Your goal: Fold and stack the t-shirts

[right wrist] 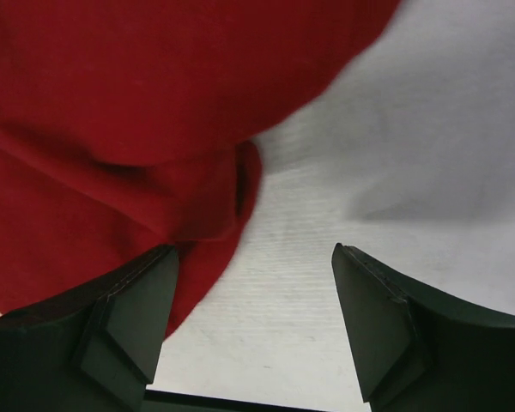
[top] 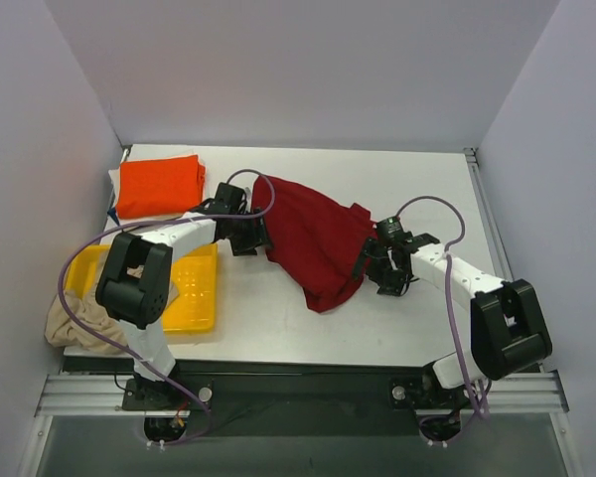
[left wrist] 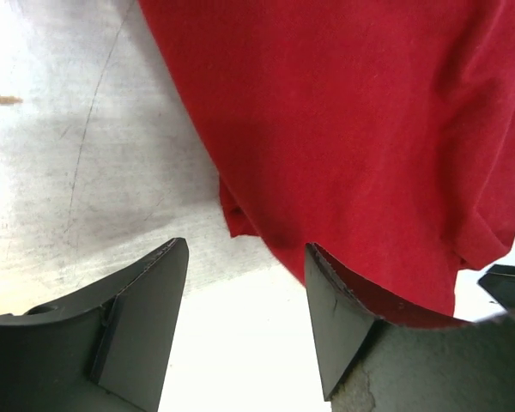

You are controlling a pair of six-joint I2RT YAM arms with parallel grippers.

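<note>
A dark red T-shirt (top: 308, 238) lies spread and rumpled on the white table. My left gripper (top: 253, 234) is low at the shirt's left edge; in the left wrist view its fingers stand open above the table and the cloth edge, holding nothing. My right gripper (top: 372, 273) is at the shirt's right edge; in the right wrist view a bent corner of red cloth (right wrist: 206, 206) lies just beyond its parted fingers, nothing gripped between them.
An orange folded shirt (top: 161, 185) lies at the back left. The yellow basket (top: 194, 288) with beige cloth stands at the front left. White table (top: 387, 338) is clear in front and behind the red shirt.
</note>
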